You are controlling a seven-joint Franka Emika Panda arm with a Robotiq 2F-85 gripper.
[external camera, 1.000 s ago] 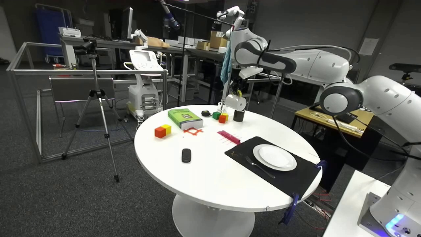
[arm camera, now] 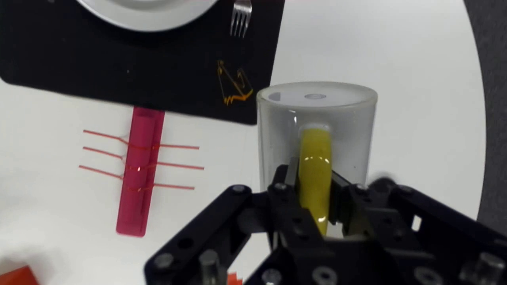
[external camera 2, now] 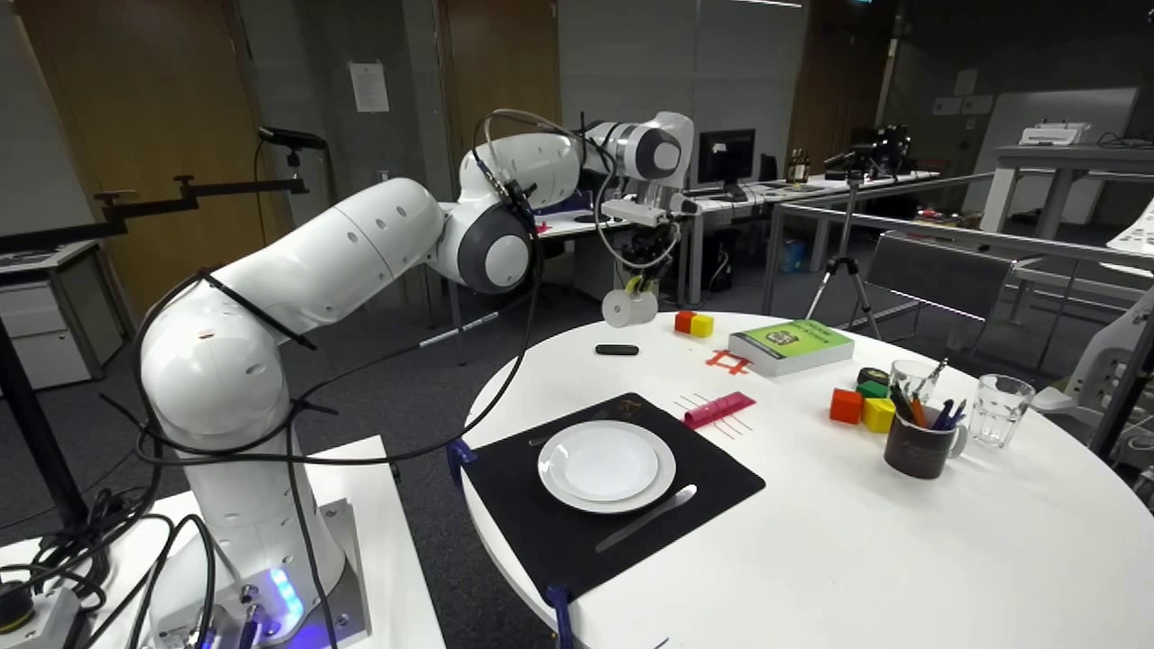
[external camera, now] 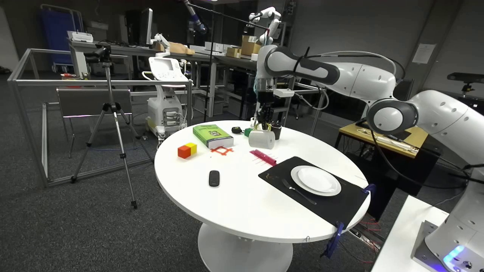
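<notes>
My gripper is shut on the yellow handle [arm camera: 315, 166] of a white mug [arm camera: 280, 142]. The mug lies sideways in the grip, and in the wrist view its base faces the placemat side. Exterior view 1 has the mug [external camera: 261, 139] below the gripper [external camera: 265, 123], overlapping the block area behind it. From exterior view 2, the mug [external camera 2: 627, 308] hangs near the table's far edge, apparently above the surface, with the gripper [external camera 2: 645, 283] just over it. How high the mug is above the table is hard to tell.
A black placemat [external camera 2: 508, 476] carries a white plate [external camera 2: 606, 460] and cutlery. Around it lie a pink holder [arm camera: 140, 171] with red sticks, a green book [external camera: 212, 135], a dark remote [external camera: 214, 178], and colored blocks [external camera: 184, 151]. A pen cup [external camera 2: 917, 445] and glasses [external camera 2: 997, 411] stand together.
The gripper and mug have moved down and slightly left in exterior view 1. The mug has turned, and it now covers the blocks behind it. Objects on the table look unmoved.
</notes>
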